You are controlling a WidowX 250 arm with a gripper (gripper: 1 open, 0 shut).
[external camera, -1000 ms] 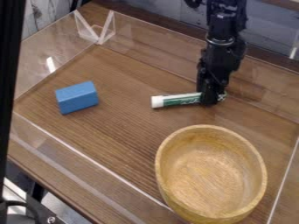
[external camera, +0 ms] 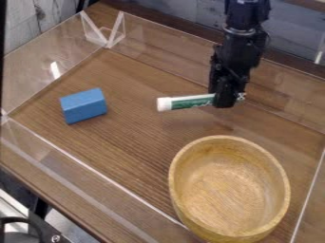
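My black gripper hangs at the upper right, shut on a white and green tube. The tube points left from the fingers and looks lifted a little off the wooden table. Its right end is hidden by the gripper.
A yellow round bowl sits at the front right. A blue block lies on the left. Clear panels edge the table at the left and back. The middle of the table is clear.
My gripper has risen slightly with the tube in it, and the tube has moved up and a little left.
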